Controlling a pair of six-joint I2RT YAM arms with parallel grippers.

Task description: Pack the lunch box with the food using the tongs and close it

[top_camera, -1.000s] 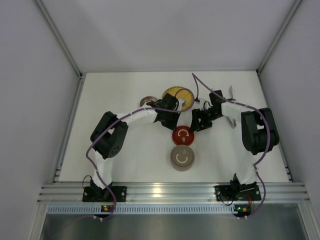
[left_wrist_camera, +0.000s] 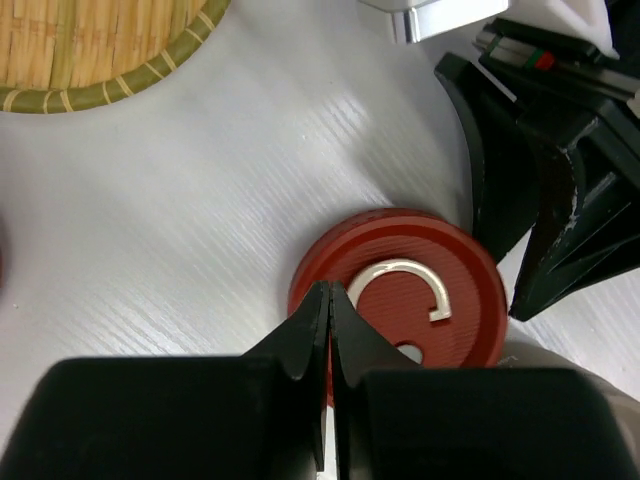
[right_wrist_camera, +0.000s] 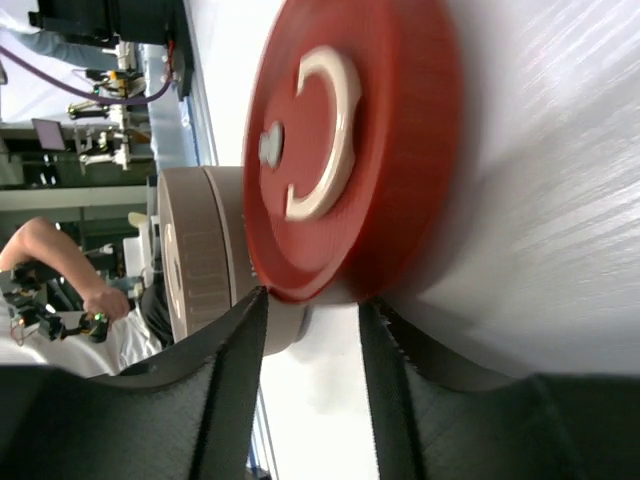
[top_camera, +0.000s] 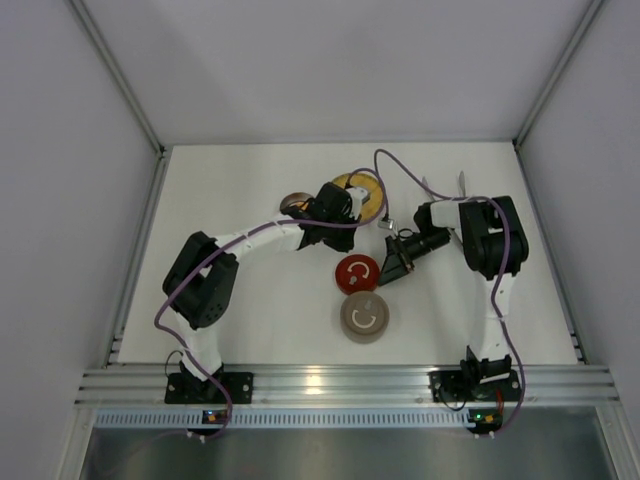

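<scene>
The round red lidded container [top_camera: 357, 274] lies on the table, its cream handle uppermost in the left wrist view. My left gripper is shut with nothing between its fingers; the red container is outside them, just beyond the tips. From the right, my right gripper reaches the rim of the red container [right_wrist_camera: 410, 120] with its fingers apart. Part of that rim shows in front of the gap, and at least one finger touches it. A grey-brown lidded container [top_camera: 365, 317] stands close to the red one on the front side.
A round woven basket tray [top_camera: 370, 184] lies behind the grippers, and a brown bowl [top_camera: 296, 200] is left of it, partly hidden by the left arm. Cutlery [top_camera: 462, 183] lies at the back right. The table's front left and front right are bare.
The red container has shifted slightly left and turned, its handle facing another way. My right gripper has come left and toward the front against it. My left gripper missed the red container, its fingers closing on nothing right beside it. The left gripper stays shut, moving only slightly.
</scene>
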